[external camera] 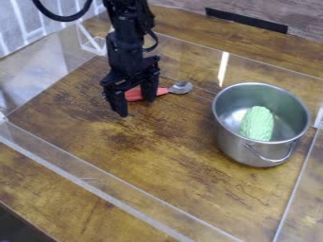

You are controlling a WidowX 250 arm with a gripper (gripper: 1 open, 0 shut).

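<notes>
My black gripper (136, 93) is low over the wooden tabletop at the upper middle, open, its fingers just in front of a red-handled utensil. The red handle (151, 94) lies under and beside the fingers, partly hidden by them, and the utensil's metal end (180, 87) points to the right. Whether the fingers touch the handle I cannot tell.
A steel pot (233, 99) with a green item (256, 128) inside stands at the right. The wooden table (139, 180) is clear in the foreground and at the left, with transparent edging along the sides.
</notes>
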